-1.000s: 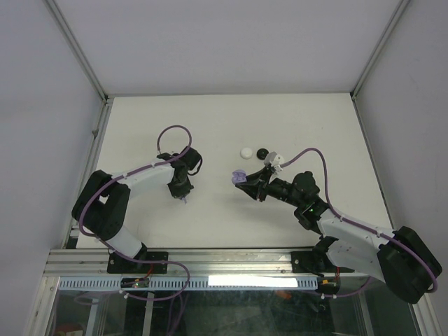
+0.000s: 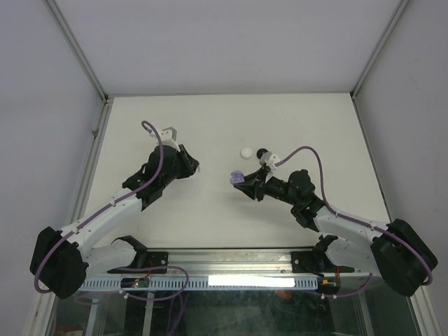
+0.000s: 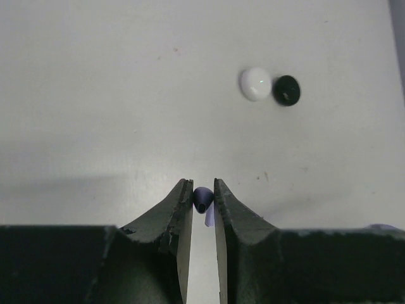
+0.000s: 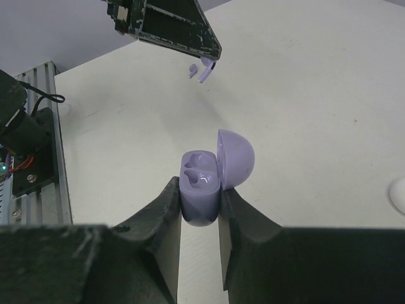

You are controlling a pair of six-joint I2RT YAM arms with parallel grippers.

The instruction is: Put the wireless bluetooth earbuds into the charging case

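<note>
The lavender charging case, lid up, is held by my right gripper near the middle of the top view; its open case shows two empty cavities beside the raised lid. My left gripper, left of the case, holds a small lavender earbud between its fingertips. In the right wrist view, a second lavender piece shows beside that gripper's earbud; whether it is loose or held is unclear.
A white round object and a black one lie on the white board behind the grippers. The rest of the board is mostly clear, bordered by metal rails.
My left gripper has risen and moved toward the back of the board, turning toward the case. The right arm has shifted very slightly with the case.
</note>
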